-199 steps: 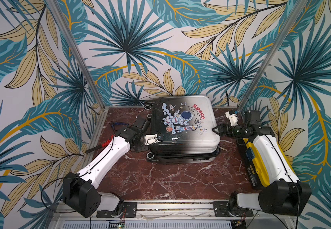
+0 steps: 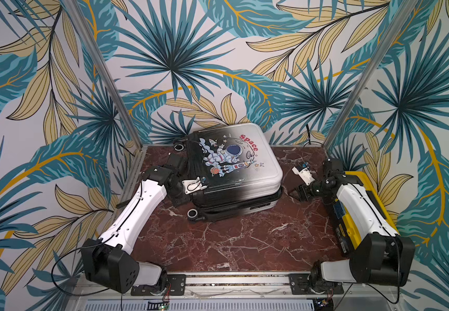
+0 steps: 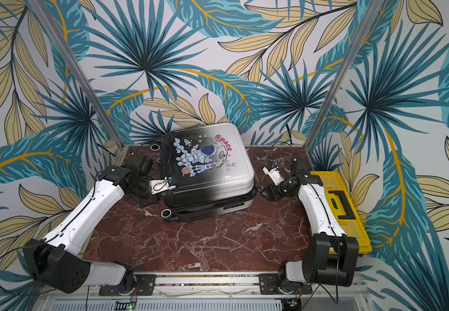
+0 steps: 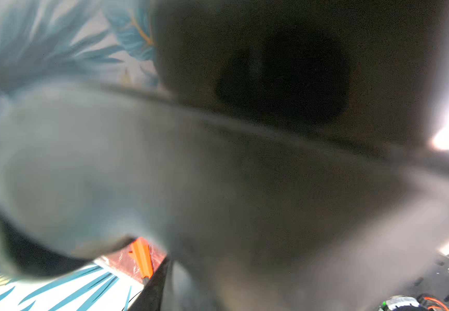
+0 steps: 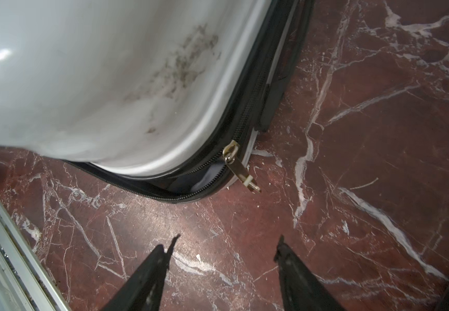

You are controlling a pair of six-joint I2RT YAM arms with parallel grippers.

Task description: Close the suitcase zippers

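Note:
The black-and-silver Space suitcase (image 2: pixel 234 160) lies flat on the marble table. My left gripper (image 2: pixel 180 189) is against its left end; the left wrist view is almost filled by blurred grey and dark surfaces, so its fingers are hidden. My right gripper is just off the suitcase's right end, with bare table visible between its blurred fingertips. In the right wrist view a zipper pull (image 5: pixel 241 168) dangles at the suitcase corner, where the zipper seam (image 5: pixel 183 189) gapes on one side.
A yellow toolbox (image 3: pixel 354 223) stands on the right behind my right arm. The front of the marble table (image 2: pixel 234 248) is clear. Metal frame posts (image 2: pixel 105 72) rise at the back corners.
The suitcase has moved left, along with my left gripper. My right gripper has moved slightly left and down, and now stands apart from the suitcase's end.

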